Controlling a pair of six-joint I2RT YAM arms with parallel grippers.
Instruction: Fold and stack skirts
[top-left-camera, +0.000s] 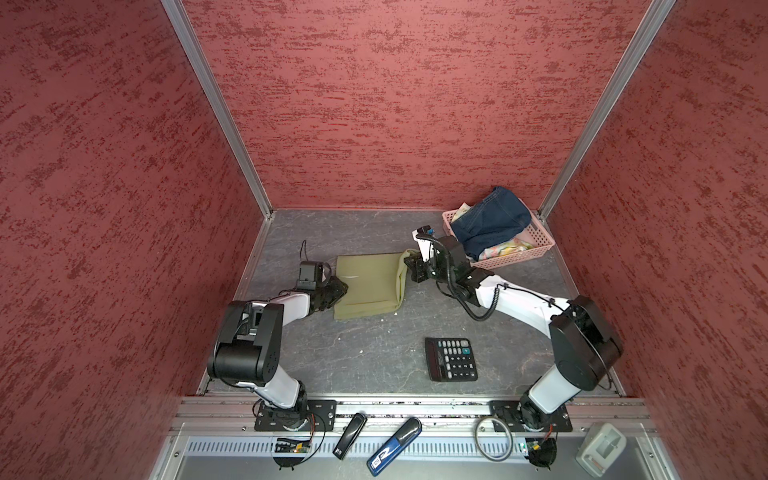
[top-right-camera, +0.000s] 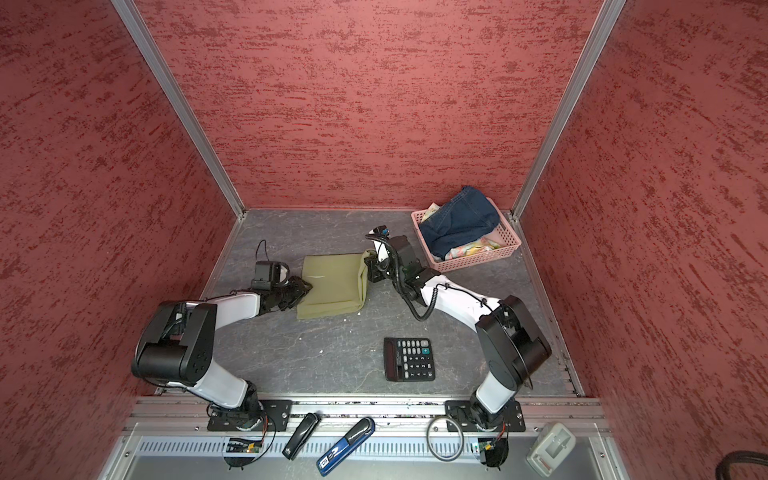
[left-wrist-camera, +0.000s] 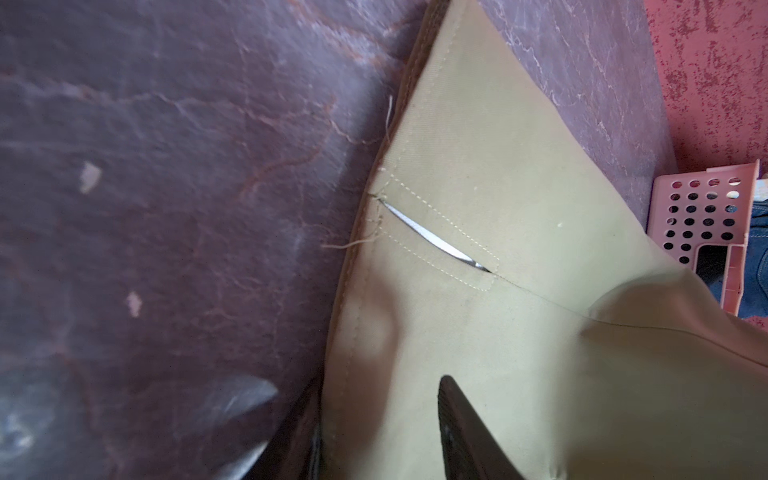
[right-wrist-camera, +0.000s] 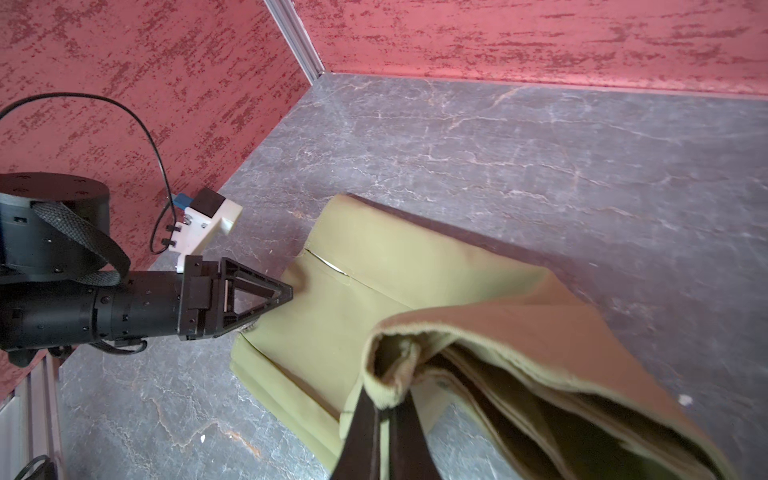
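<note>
An olive-green skirt (top-left-camera: 368, 284) lies folded into a rough square on the grey table. Its right side rises in a loose curled fold. My left gripper (top-left-camera: 344, 288) is at the skirt's left edge; in the left wrist view its fingers (left-wrist-camera: 460, 428) stand at that edge, slightly apart, with cloth between them. My right gripper is shut on the cloth at the raised right end, pinching a thin rolled edge, and the open layers hang to the right of it. A slit (left-wrist-camera: 432, 240) shows in the skirt near its edge.
A pink basket (top-left-camera: 512, 260) with blue denim (top-left-camera: 492, 220) and other cloth stands at the back right. In front of the skirt, toward the right, lies a calculator (top-left-camera: 450, 359). The table's back left and front left are clear.
</note>
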